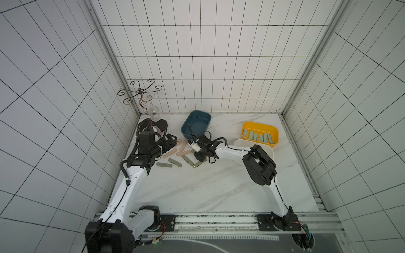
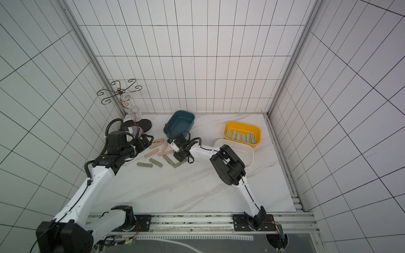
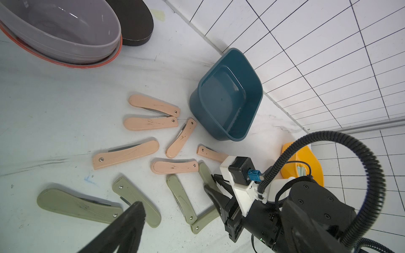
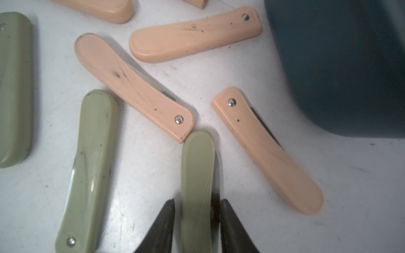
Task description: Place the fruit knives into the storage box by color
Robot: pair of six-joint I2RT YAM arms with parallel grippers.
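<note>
Green fruit knives (image 3: 78, 206) and pink ones (image 3: 126, 154) lie scattered on the table, several of each. My right gripper is low over one green knife (image 4: 197, 168), a finger on either side; a gap shows beside the left finger, so it stands partly open. That knife's far end touches a pink knife (image 4: 135, 86). The blue box (image 3: 223, 94), empty inside, stands behind the pink knives. In the yellow box (image 1: 260, 126) lie several pale blue-green knives (image 1: 260, 137). My left gripper (image 1: 170, 141) is open above the left side of the group, holding nothing.
A white box (image 2: 242, 152) stands before the yellow one, partly hidden by the right arm. Stacked bowls (image 3: 63, 33) and a stand with a dark base (image 2: 145, 124) occupy the back left. The front of the table is clear.
</note>
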